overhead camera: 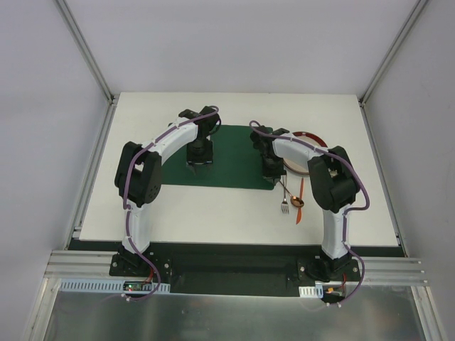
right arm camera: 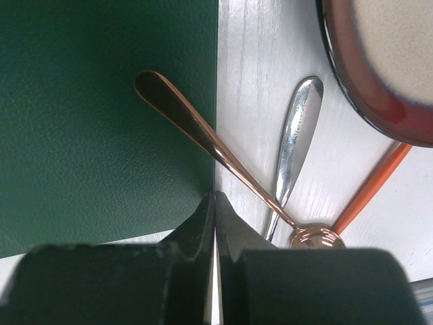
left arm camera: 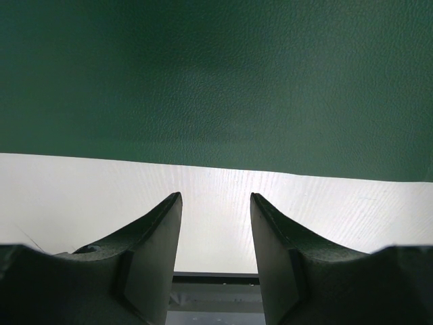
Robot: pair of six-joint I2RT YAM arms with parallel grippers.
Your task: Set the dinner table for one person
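A dark green placemat (overhead camera: 234, 160) lies mid-table. My left gripper (overhead camera: 200, 167) hangs open over it, empty. My right gripper (overhead camera: 274, 177) is shut, nothing seen between its fingers, at the mat's right edge beside a copper spoon (overhead camera: 296, 201) (right arm camera: 183, 115) whose handle rests across the mat edge. A silver fork (overhead camera: 284, 207) (right arm camera: 298, 128) lies under the spoon, its handle pointing back. An orange-handled utensil (overhead camera: 298, 217) (right arm camera: 375, 179), probably a knife, lies to their right. A red-rimmed plate (overhead camera: 316, 138) (right arm camera: 379, 101) sits behind them, partly hidden by my right arm.
The white table (overhead camera: 128, 213) is clear at the front left and along the back. Walls and metal rails frame it on the sides and back.
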